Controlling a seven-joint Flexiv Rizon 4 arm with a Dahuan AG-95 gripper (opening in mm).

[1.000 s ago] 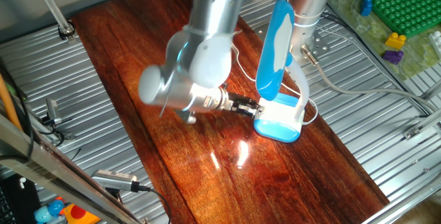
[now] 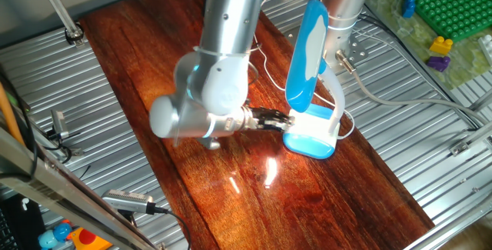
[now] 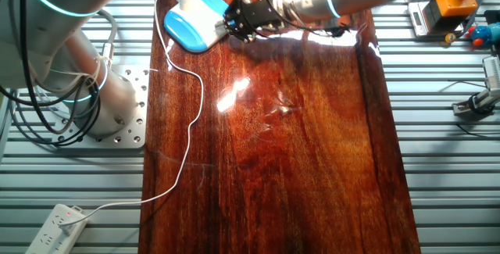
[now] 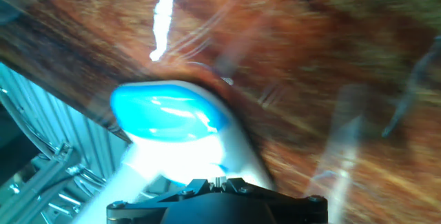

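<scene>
A blue-and-white desk lamp stands on the dark wooden board, its long head (image 2: 307, 56) raised over its base (image 2: 310, 144). In exterior view 2 the base (image 3: 184, 31) shows at the top, with the head out of frame. My gripper (image 2: 291, 122) reaches in low from the side, tips at the near side of the white part of the base. Exterior view 2 also puts the gripper (image 3: 222, 29) at the base's edge; touching or just apart, I cannot tell. From the wrist, the blurred base (image 4: 169, 114) lies beyond my gripper, whose fingers look shut, nothing visible between them.
The lamp's white cord (image 3: 190, 129) runs over the wooden board (image 3: 273, 184) to a power strip (image 3: 55, 230). The metal column of my own arm (image 2: 346, 11) rises behind the lamp. A camera (image 2: 128, 201) sits at the board's left edge. Most of the board is bare.
The arm's wrist has swung slightly, so the gripper now lies more level across exterior view 1. Its tips stay beside the lamp base. The lamp has not visibly moved.
</scene>
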